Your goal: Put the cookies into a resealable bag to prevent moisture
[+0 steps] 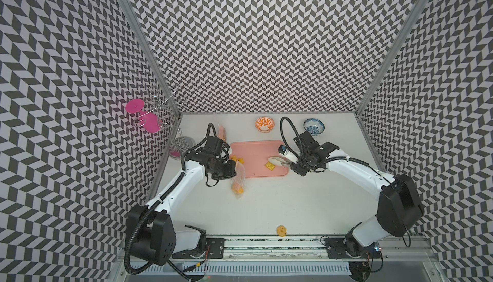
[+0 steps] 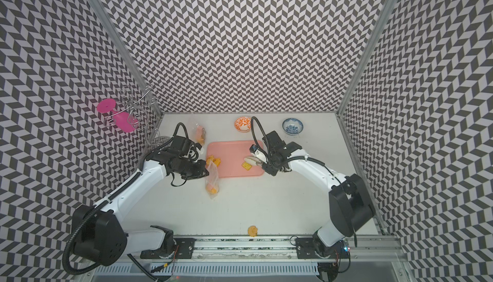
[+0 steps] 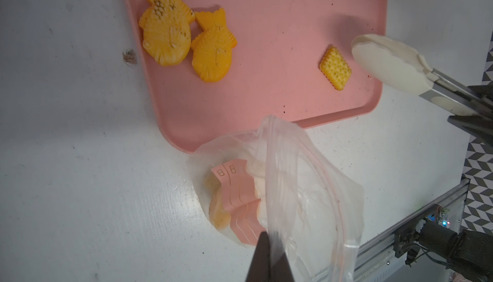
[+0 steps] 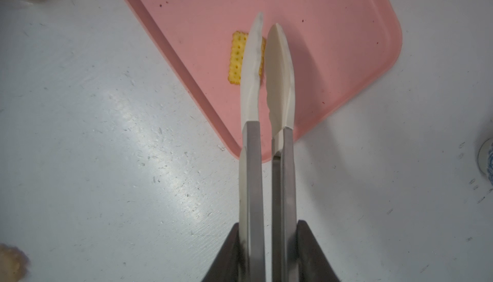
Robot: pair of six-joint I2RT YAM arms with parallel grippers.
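Note:
My left gripper is shut on the rim of a clear resealable bag (image 3: 318, 189). The bag hangs with its mouth spread and has yellow pieces inside, partly hidden by a pink label. My right gripper is shut on metal tongs (image 4: 252, 179) with white tips. A narrow gap separates the tips, and nothing sits between them. A square yellow cracker (image 3: 335, 68) lies on the pink tray (image 3: 287, 30), apart from the tongs in the left wrist view. Two fish-shaped cookies (image 3: 165, 27) rest at the tray's other end.
A lone round cookie (image 1: 281, 230) lies at the table's front edge. Behind the tray stand an orange patterned bowl (image 1: 265, 124) and a blue one (image 1: 313, 126). Another bag (image 2: 198, 132) is at the back left, near a wire rack (image 1: 164, 108). The front table is mostly clear.

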